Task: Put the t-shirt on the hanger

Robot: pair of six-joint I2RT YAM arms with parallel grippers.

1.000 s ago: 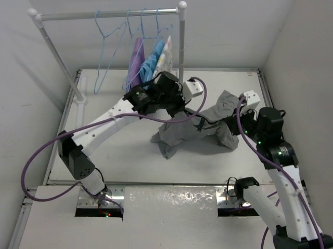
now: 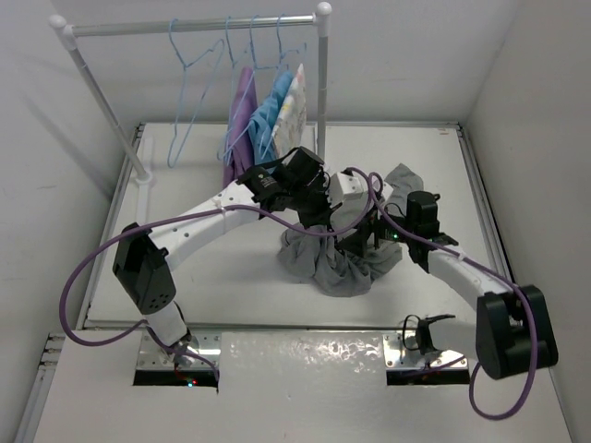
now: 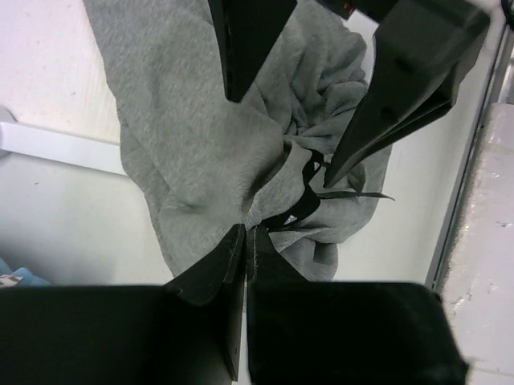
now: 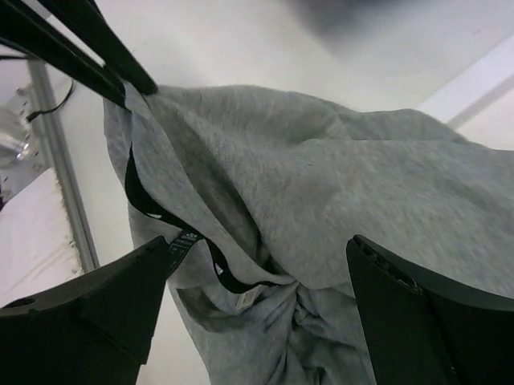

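Observation:
The grey t-shirt (image 2: 337, 268) lies crumpled on the table, its neckline (image 4: 213, 257) with black tape and a label facing up in the right wrist view. My left gripper is shut on a fold of the shirt by the neckline; the right wrist view shows its fingers (image 4: 104, 68) pinching the raised cloth. My right gripper stands open above the shirt, with the neckline in view between its fingers but not gripped. In the top view both grippers are close together and partly hide the cloth. An empty blue hanger (image 2: 182, 101) hangs on the rack.
The white rack (image 2: 199, 25) stands at the back left. On it, more blue hangers carry purple cloth (image 2: 242, 125), light blue cloth (image 2: 268, 115) and patterned white cloth (image 2: 292, 115). Bare table lies left and right of the shirt.
The neckline was stretched between both grippers; my right gripper let go and the cloth sagged. It has since moved left over the shirt, near the left gripper, which shifted slightly toward the front.

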